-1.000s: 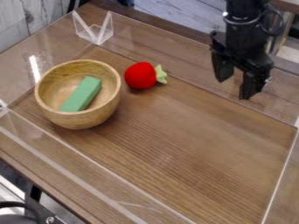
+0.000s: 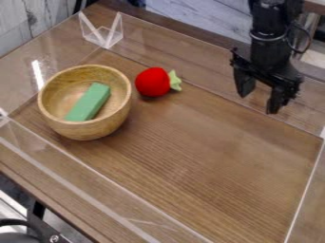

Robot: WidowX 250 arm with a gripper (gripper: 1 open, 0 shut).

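Note:
A black robot arm stands at the top right, its gripper (image 2: 264,85) low over the wooden table at the right; whether it is open or shut is hard to tell. At the left a wooden bowl (image 2: 117,118) holds a green block (image 2: 86,102). A red tomato-like object (image 2: 154,82) with a pale green leafy top lies right of the bowl, well apart from the gripper.
A clear wire or plastic holder (image 2: 102,30) stands at the upper left. The middle and front of the table (image 2: 191,180) are bare. A dark cable shows at the bottom left corner.
The arm has shifted slightly in the right part of the view, turning a little. The bowl, green block and red object have not moved.

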